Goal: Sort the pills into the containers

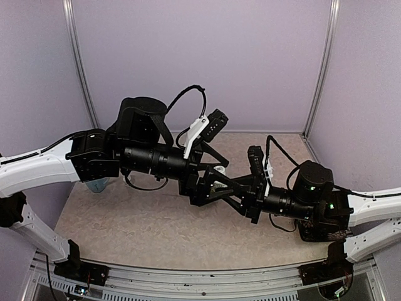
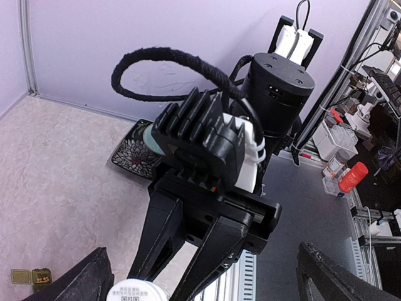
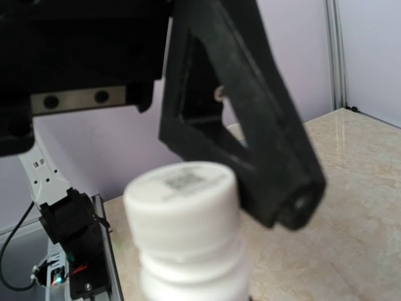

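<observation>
A white bottle with a printed cap (image 2: 136,292) stands between the spread fingers of my left gripper, closer to the left one. My right gripper (image 1: 220,187) reaches in from the right and is shut on this bottle; its two black fingers (image 2: 160,235) show in the left wrist view. In the right wrist view the bottle (image 3: 188,219) looks nearly upright beside one dark finger (image 3: 276,138). From above, the crossed grippers hide most of the bottle. No loose pills are visible.
Two small olive-brown squares (image 2: 21,276) lie on the table. A dark patterned tray (image 2: 133,160) with a teal round item sits at the right side. A light-blue cup (image 1: 97,185) is at the back left. The front of the table (image 1: 188,244) is clear.
</observation>
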